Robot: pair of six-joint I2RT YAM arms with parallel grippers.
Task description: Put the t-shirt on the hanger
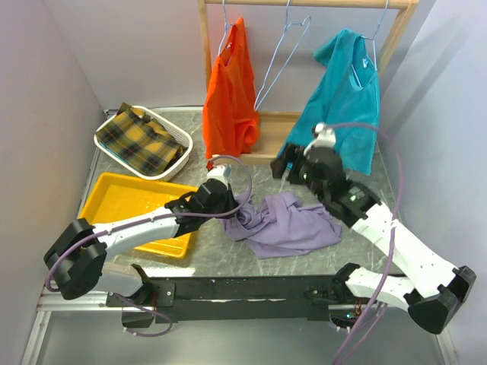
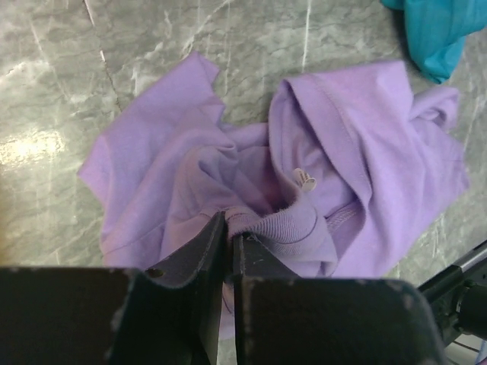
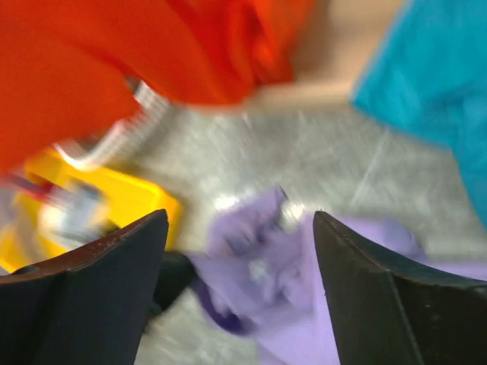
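Note:
A crumpled purple t-shirt (image 1: 285, 228) lies on the grey table between the arms. In the left wrist view, my left gripper is shut on a ribbed edge of the purple t-shirt (image 2: 365, 144), which rises between its fingertips. My right gripper (image 1: 280, 161) is in the air behind and above the shirt in the top view. Its fingers (image 3: 361, 281) stand apart in the right wrist view, with only blurred cloth and table seen beyond. An empty blue hanger (image 1: 283, 61) hangs from the middle of the wooden rack.
An orange shirt (image 1: 232, 99) and a teal shirt (image 1: 342, 99) hang on either side of the empty hanger. To the left are a yellow tray (image 1: 114, 198) and a white basket (image 1: 183, 139) holding plaid cloth (image 1: 141, 144).

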